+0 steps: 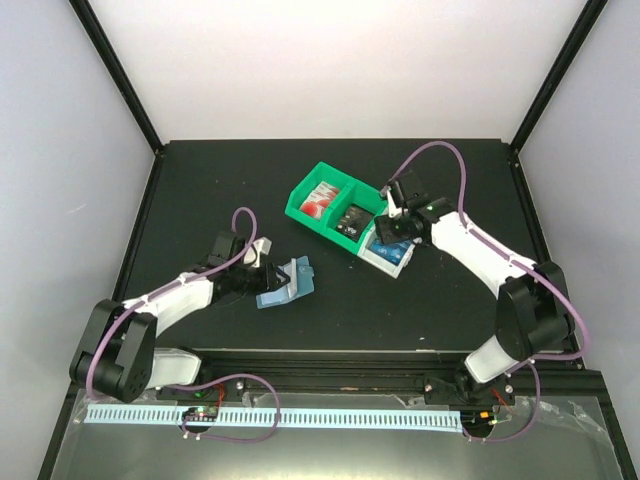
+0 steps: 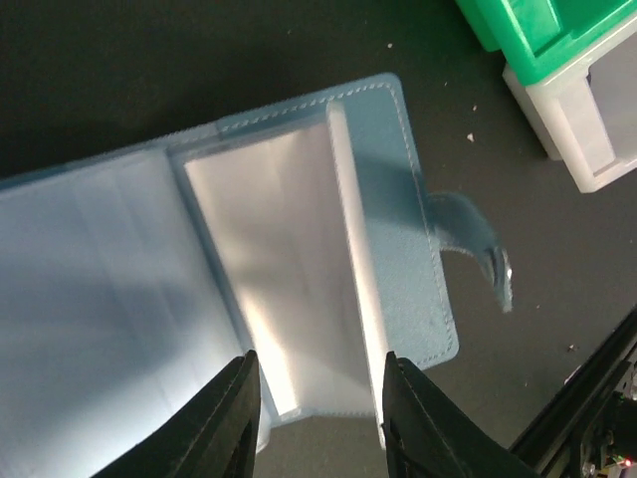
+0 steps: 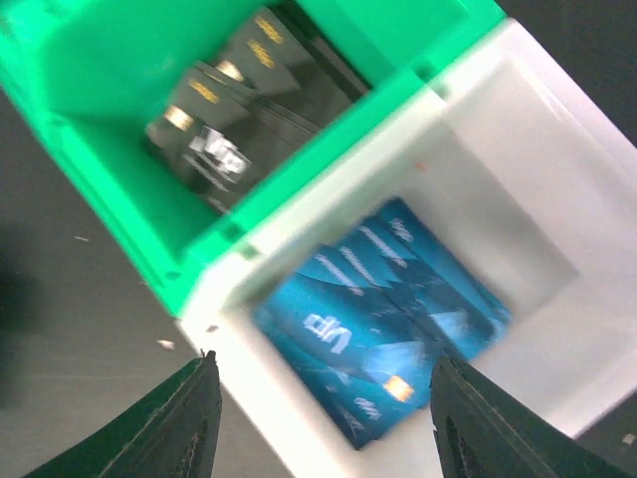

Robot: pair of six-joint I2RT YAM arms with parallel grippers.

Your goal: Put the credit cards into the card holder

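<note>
The pale blue card holder (image 2: 408, 229) lies spread on the black table, its clear sleeve flap (image 2: 279, 249) partly raised with one edge standing up. My left gripper is over the holder with its fingers apart; the sleeve's upright edge reaches down by the right finger, and I cannot tell if they touch. Blue cards (image 3: 378, 319) lie in the white bin (image 3: 518, 199). Above that bin my right gripper stands open, nothing between its fingers. Black cards (image 3: 249, 95) fill the middle green bin, and red and white cards (image 1: 320, 199) the far one.
The green bins (image 1: 301, 192) and the white bin form one slanted row at the table's centre. Bare black table (image 1: 350, 310) lies in front of them and to the right. Their walls rise around the cards.
</note>
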